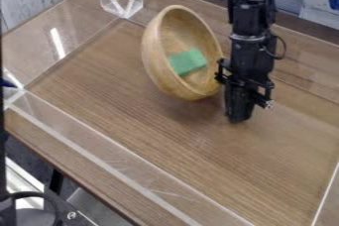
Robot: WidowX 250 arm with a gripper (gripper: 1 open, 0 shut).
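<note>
A tan, bowl-like container [165,66] stands tilted on the wooden table, a green block [187,60] inside it. The black robot arm hangs from the top, and its gripper [240,106] is low over the table, just right of the container. Its fingertips are dark and bunched together; whether anything is between them cannot be made out.
A clear white wire-like holder [119,0] stands at the back left. Dark objects lie at the lower left edge. The wooden table [159,161] is otherwise bare across the front and left. A pale wall edge runs behind at top right.
</note>
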